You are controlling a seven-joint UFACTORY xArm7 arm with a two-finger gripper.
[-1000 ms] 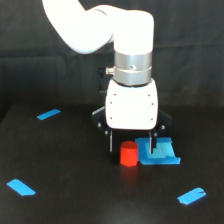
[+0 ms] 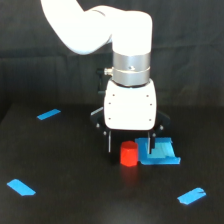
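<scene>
A red cylinder-like block (image 2: 129, 153) stands on the black surface, near the middle of the camera view. My gripper (image 2: 130, 147) points downward over it, its dark fingers spread wide. One finger shows left of the red block and the other to its right, in front of a light blue tray (image 2: 168, 160). No contact shows between the fingers and the block; how far the fingertips are from it in depth I cannot tell. Part of the tray is hidden behind the block and the right finger.
Blue tape strips mark the surface at the back left (image 2: 48, 114), front left (image 2: 20, 187) and front right (image 2: 191, 196). Open dark surface lies to the left and in front. A dark curtain (image 2: 40, 60) hangs behind.
</scene>
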